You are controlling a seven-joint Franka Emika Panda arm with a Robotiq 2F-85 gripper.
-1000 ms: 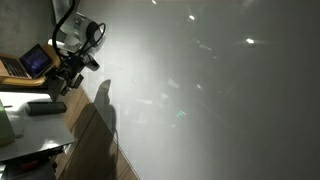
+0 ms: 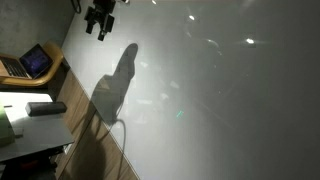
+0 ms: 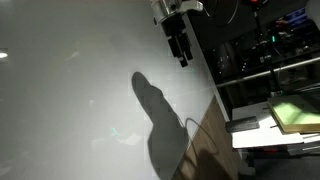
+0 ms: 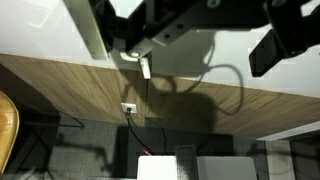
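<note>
My gripper (image 2: 96, 32) stands open in front of a large whiteboard (image 2: 220, 90), high at the upper left in exterior view 1. Nothing shows between its fingers. In exterior view 2 the gripper (image 3: 185, 58) hangs at the top with its tips pointing down. The wrist view shows one finger (image 4: 88, 28) at the left and the other at the right, well apart, with the pale board behind them. A dark block (image 2: 45, 108), perhaps an eraser, lies on a white surface (image 2: 42, 130) away from the gripper; its end (image 4: 187, 162) shows low in the wrist view.
A laptop (image 2: 38, 60) rests on an orange chair (image 2: 52, 68) at the left. A green-topped box (image 3: 298, 113) stands beside the block. Below the board runs a wooden strip (image 4: 95, 85) with a wall outlet (image 4: 128, 107) and cords. The board's face is largely clear.
In exterior view 1 the gripper has moved up and right, from near the chair and white surface to in front of the board. The dark block has not moved.
</note>
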